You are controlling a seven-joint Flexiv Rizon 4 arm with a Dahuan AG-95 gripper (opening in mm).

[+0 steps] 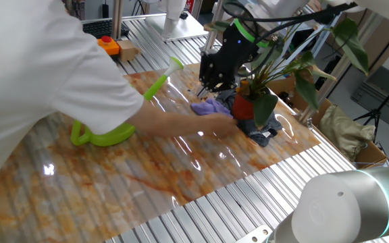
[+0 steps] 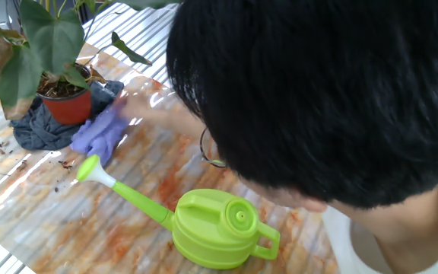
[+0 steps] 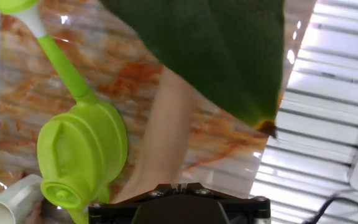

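Note:
My gripper (image 1: 204, 88) hangs above the table's far side, left of the potted plant. In the wrist view, the gripper looks shut, its black finger parts meeting at the middle with nothing seen between them. The plant's red pot (image 2: 68, 106) stands on a bunched dark grey cloth (image 2: 40, 125). Beside it lies a crumpled purple cloth (image 2: 101, 135), with a person's blurred hand (image 1: 218, 125) close by. A green watering can (image 2: 215, 228) stands on the marbled sheet, spout towards the pot. A big leaf (image 3: 216, 50) fills the upper wrist view.
The person's head (image 2: 310, 91) and arm (image 3: 166, 130) reach across the workspace. A white cylindrical thing (image 3: 11, 202) shows near the can. Dark crumbs (image 2: 65, 164) lie near the pot. The near part of the marbled sheet (image 1: 140, 202) is clear.

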